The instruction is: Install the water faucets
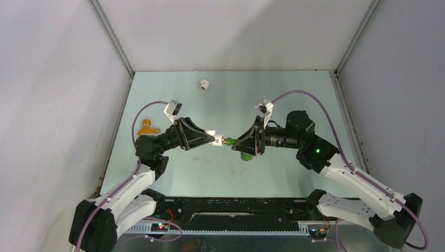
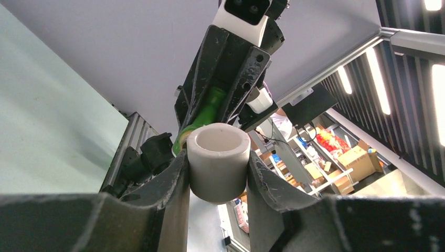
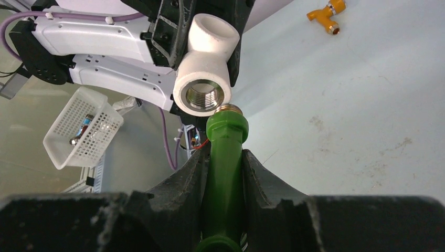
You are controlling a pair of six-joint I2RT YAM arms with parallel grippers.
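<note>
A white elbow fitting (image 1: 217, 138) (image 3: 201, 88) is gripped by my left gripper (image 1: 207, 137), its threaded metal socket facing right. My right gripper (image 1: 239, 145) is shut on a green faucet (image 3: 224, 173), whose threaded tip (image 3: 229, 108) is at the socket's mouth but has not entered it. An orange faucet (image 1: 147, 128) (image 3: 328, 18) lies on the table at left, and a second white fitting (image 1: 204, 84) lies near the back.
The pale table (image 1: 278, 89) is mostly clear, bounded by side walls and a back wall. A white basket (image 3: 68, 136) with items stands beyond the table's edge in the right wrist view.
</note>
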